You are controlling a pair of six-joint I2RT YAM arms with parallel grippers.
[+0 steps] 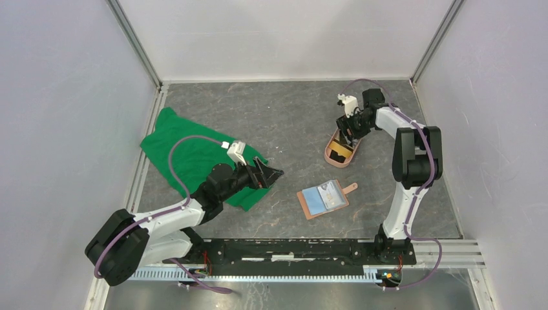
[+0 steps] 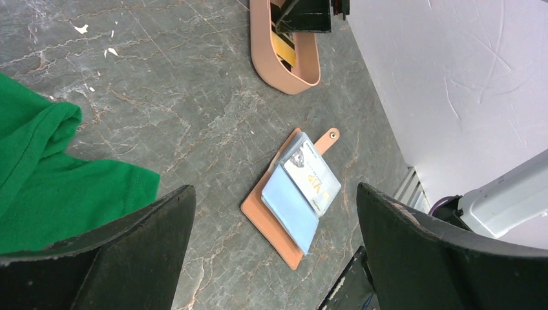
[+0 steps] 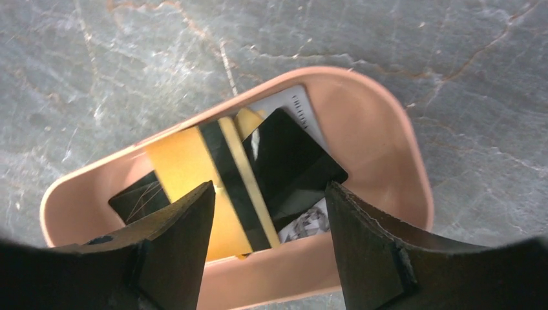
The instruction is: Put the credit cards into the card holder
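Several cards lie loose in a pink oval box (image 3: 381,129). In the right wrist view I make out a yellow card (image 3: 184,161) with a dark stripe and a black card (image 3: 291,161) beside it, both over other cards. My right gripper is over the box, its fingers parted, with the cards in view beneath the gap; whether the fingertips touch any card I cannot tell. The card holder (image 2: 291,200) lies spread flat on the table, a light blue panel and a clear pocket with a pale insert showing. My left gripper stands open and empty, left of the holder.
A green cloth (image 1: 187,152) covers the left of the table, partly under the left arm. Bare grey tabletop (image 1: 278,110) stretches across the middle and back. The white wall (image 1: 497,129) borders the right side.
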